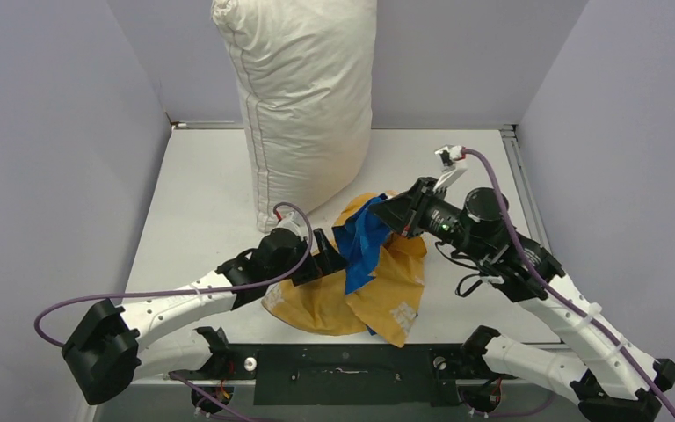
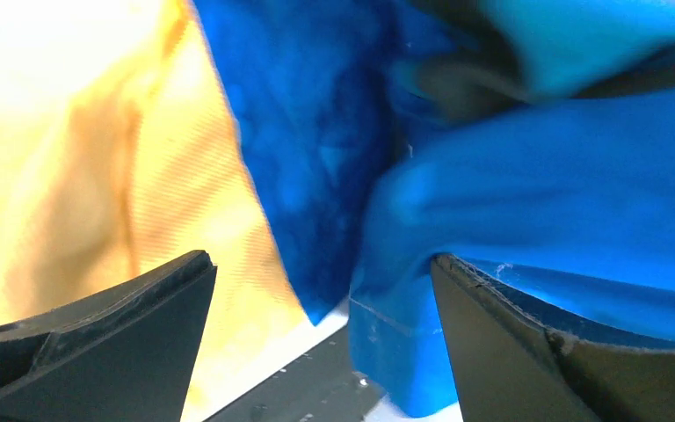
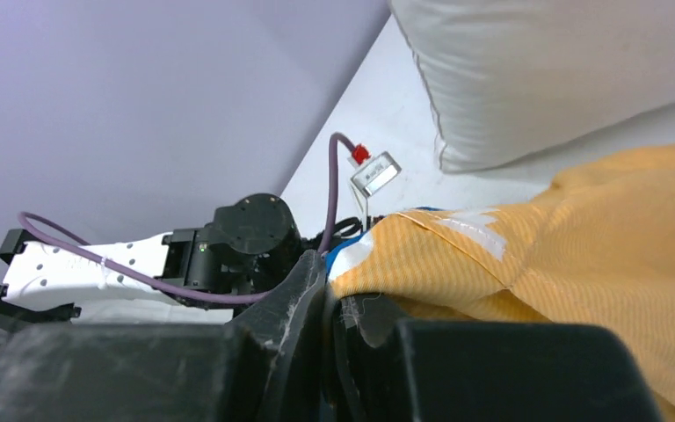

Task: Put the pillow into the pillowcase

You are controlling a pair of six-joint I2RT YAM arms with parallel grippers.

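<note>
The yellow pillowcase (image 1: 308, 308) with blue lining (image 1: 360, 251) hangs lifted from my right gripper (image 1: 382, 211), which is shut on its edge; the right wrist view shows yellow cloth (image 3: 527, 255) gathered at that gripper's fingers. My left gripper (image 1: 334, 255) stands open beside the hanging cloth; in the left wrist view its fingers (image 2: 88, 343) face blurred yellow and blue fabric. The white pillow (image 1: 303, 105) stands upright at the back of the table, behind the pillowcase.
The white table (image 1: 193, 176) is clear at the left and right. Walls (image 1: 615, 149) enclose both sides and the back. A dark strip (image 1: 299, 387) runs along the front edge.
</note>
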